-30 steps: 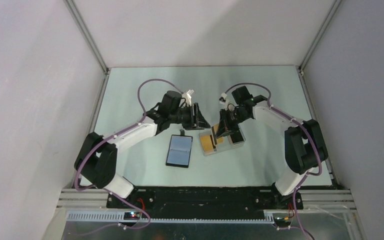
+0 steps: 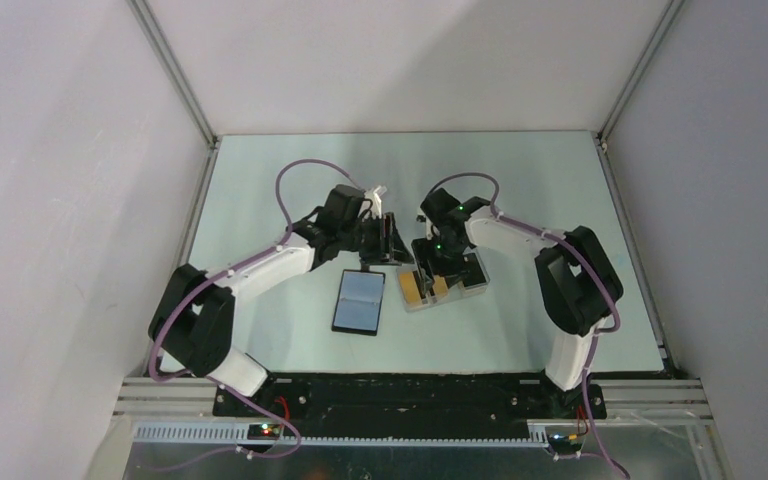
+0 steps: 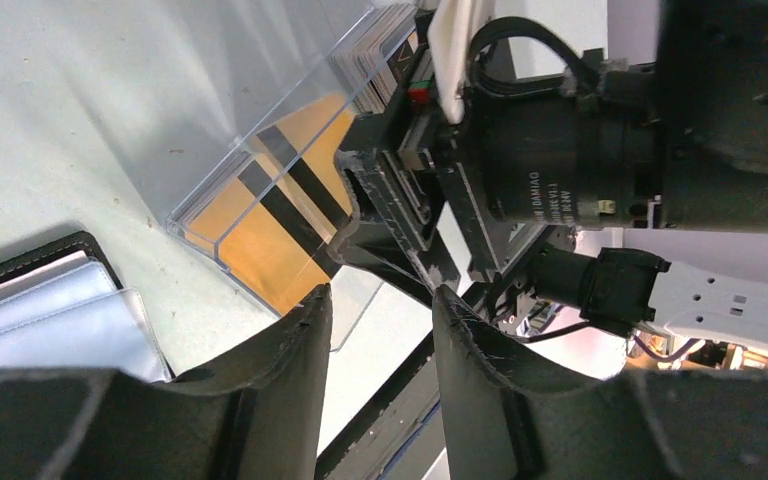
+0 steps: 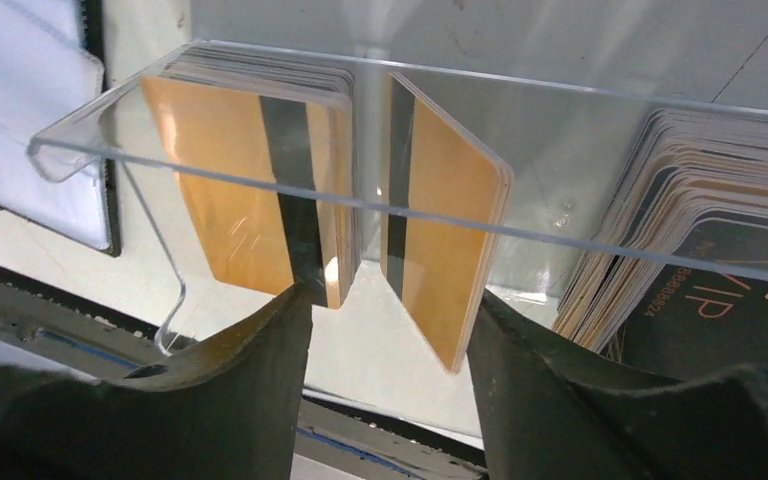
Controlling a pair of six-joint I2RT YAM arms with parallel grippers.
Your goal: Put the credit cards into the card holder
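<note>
A clear box (image 2: pixel 425 301) holds gold and black cards on edge in compartments. In the right wrist view, one gold card (image 4: pixel 450 230) leans in the middle section between the fingers of my right gripper, which is open. Gold cards (image 4: pixel 230 180) fill the left section and black cards (image 4: pixel 720 290) the right. Left of the box lies the black card holder (image 2: pixel 358 302) with pale pockets. My left gripper is open, nothing between its fingers, just left of the right gripper; the two are close together.
Both gripper bodies crowd the space over the box. Table surface (image 2: pixel 290 310) is bare left of the card holder and right of the box. A dark rail (image 2: pixel 410 405) runs along the front edge.
My right gripper has shifted left across the box, closer to the left gripper, covering more of the gold cards. The left arm has hardly moved, and the card holder stays in place.
</note>
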